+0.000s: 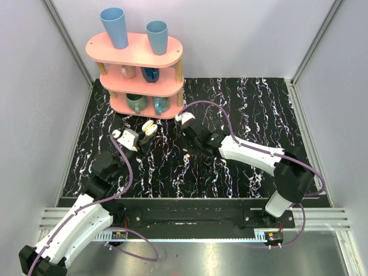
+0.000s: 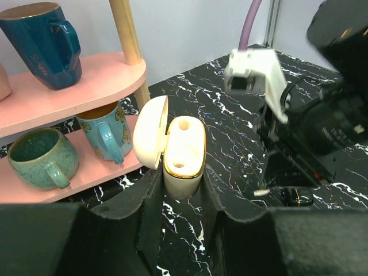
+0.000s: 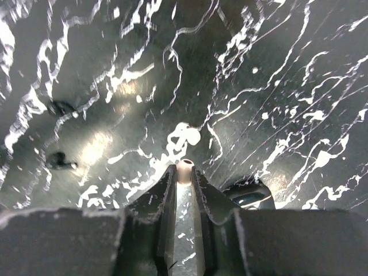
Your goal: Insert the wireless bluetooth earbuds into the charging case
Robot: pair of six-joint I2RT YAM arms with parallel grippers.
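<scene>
My left gripper is shut on the white charging case [image 2: 183,155], whose lid stands open to show two empty-looking slots inside, at the left of the table in the top view [image 1: 150,127]. My right gripper is shut on a small light earbud [image 3: 184,170], pointing down over the black marble table. In the top view the right gripper sits just right of the case, at the table's middle; its fingertips are mostly hidden there.
A pink three-tier shelf [image 1: 138,52] with mugs and cups stands at the back left. A dark glossy object [image 3: 247,194] lies on the table below the right gripper. The table's right half [image 1: 253,103] is clear.
</scene>
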